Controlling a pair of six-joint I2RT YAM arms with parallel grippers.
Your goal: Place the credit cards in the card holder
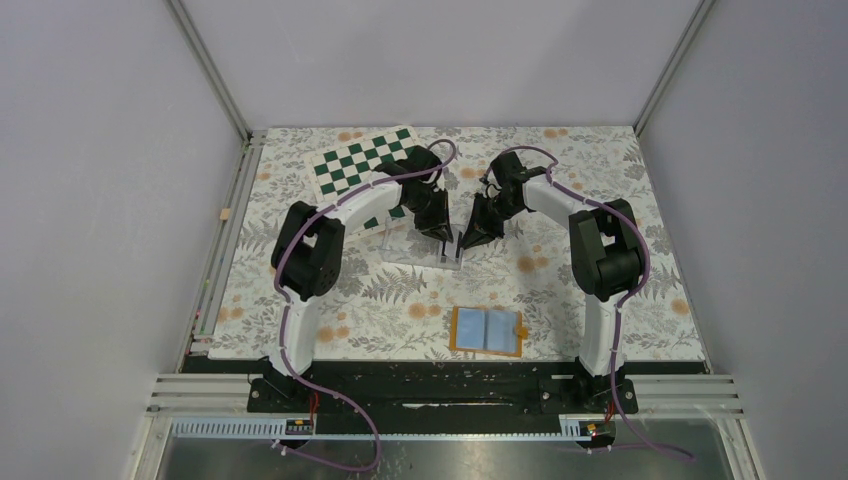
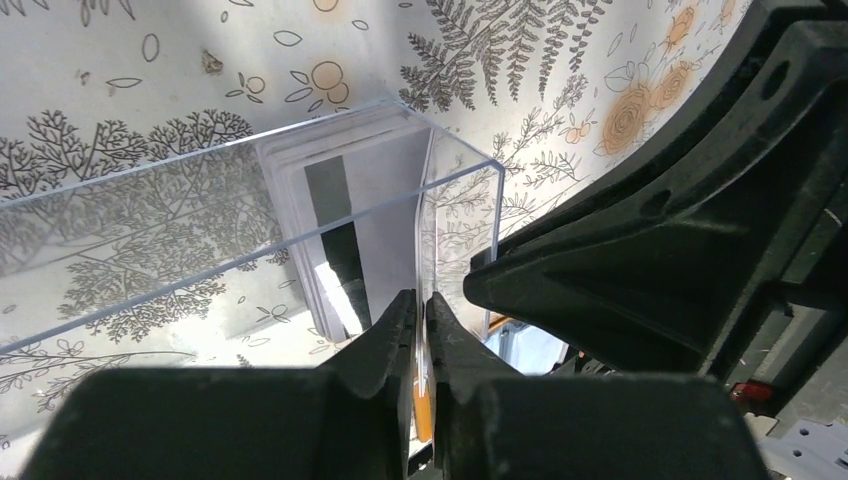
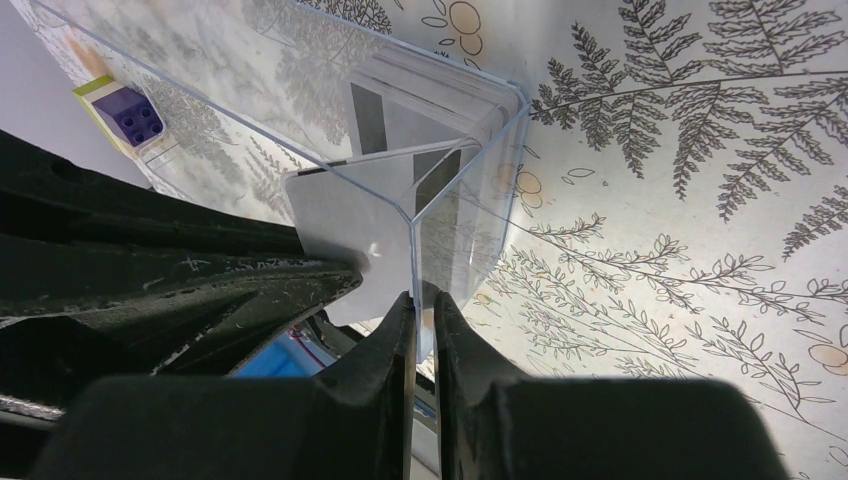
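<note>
In the left wrist view, a stack of white cards (image 2: pixel 385 215) with dark stripes stands inside a clear acrylic box (image 2: pixel 150 185). One separate card (image 2: pixel 422 260) appears edge-on there, its lower part between the nearly closed fingers of my left gripper; whether they press on it I cannot tell. From the right wrist view, that card (image 3: pixel 350 240) leans inside the box. My right gripper is shut on the box's end edge. The orange card holder (image 1: pixel 453 330), with light blue panels, lies open near the table's front.
A green-and-white checkered board (image 1: pixel 350 170) lies behind the box, partly under the left arm. A purple block (image 3: pixel 128 115) shows in the right wrist view. Open patterned table lies between the box and the holder and to the right. Both grippers are very close together.
</note>
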